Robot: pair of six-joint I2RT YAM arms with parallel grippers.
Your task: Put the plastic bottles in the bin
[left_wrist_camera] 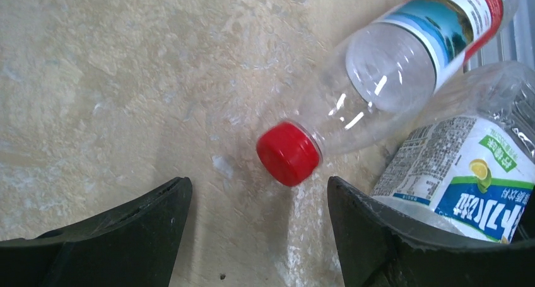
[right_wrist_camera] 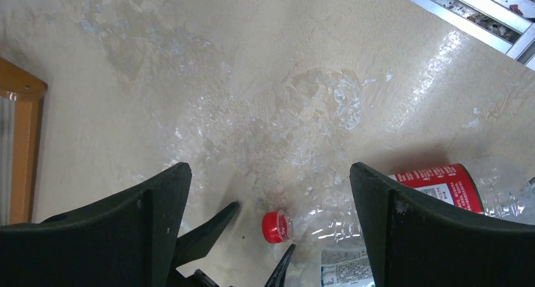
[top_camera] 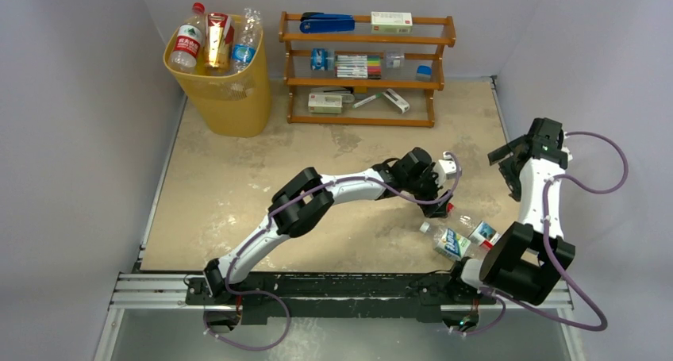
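Note:
Two plastic bottles lie at the table's front right: a red-capped one [top_camera: 468, 224] [left_wrist_camera: 385, 85] [right_wrist_camera: 318, 217] and a white-capped one with a green-blue label [top_camera: 449, 242] [left_wrist_camera: 460, 176] [right_wrist_camera: 344, 267]. My left gripper [top_camera: 436, 204] is open just beside the red cap, nothing between its fingers. My right gripper [top_camera: 508, 167] hangs open at the right, over the red-capped bottle in its wrist view, holding nothing. The yellow bin [top_camera: 218, 107] at the back left holds several bottles.
A wooden three-tier rack [top_camera: 365, 83] [right_wrist_camera: 26, 142] with boxes, markers and small items stands at the back middle. The table's front left and centre are bare apart from my left arm. Walls close in at both sides.

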